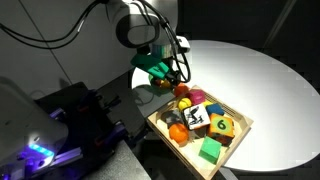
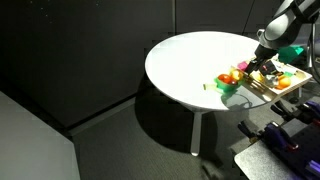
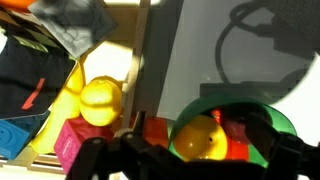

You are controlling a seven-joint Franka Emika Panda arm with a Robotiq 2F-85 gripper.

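Note:
In the wrist view, a green bowl sits at the lower right with a yellow-orange round piece and red pieces in it. My gripper is open over this bowl, its dark fingers spread to either side of the yellow-orange piece. Nothing shows held between them. From the second exterior view, the green bowl appears near the table's edge, beside the tray. The arm partly covers the bowl in the first exterior view, so finger contact with its contents cannot be told.
A wooden tray adjoins the bowl. It holds an orange ball, a white-faced cube, a green block, a yellow-orange toy and other pieces. Much of the white round table is clear.

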